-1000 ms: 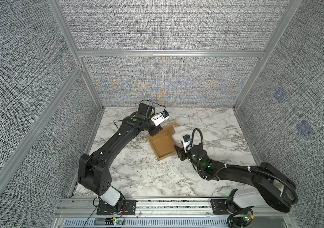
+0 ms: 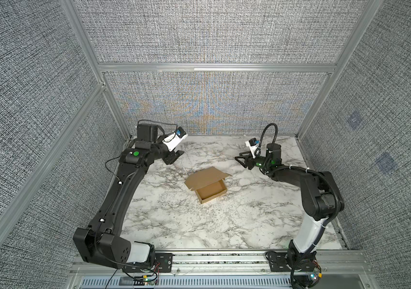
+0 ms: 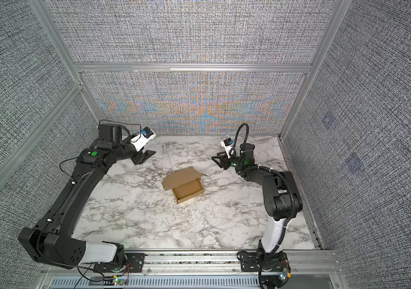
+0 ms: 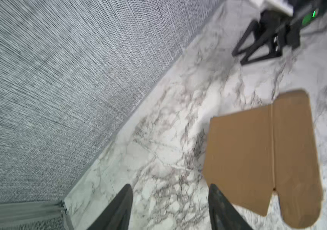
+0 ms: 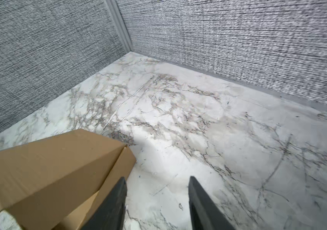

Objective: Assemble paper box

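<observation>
A brown cardboard box point(image 2: 210, 191) sits mid-table, its lid point(image 3: 180, 177) folded forward over the tray, covering its back part, with a flap point(image 4: 297, 157) sticking out. My left gripper hangs above the table, back left of the box, open and empty. My right gripper is behind and right of the box, its fingers apart with nothing between them; the box appears at lower left of the right wrist view.
The marble table point(image 2: 215, 226) is clear around the box. Fabric walls point(image 3: 191, 103) enclose it at back and sides, with metal rails at the edges.
My left gripper has moved back-left, away from the box. The lid has tipped forward over the tray. My right gripper has moved back and right.
</observation>
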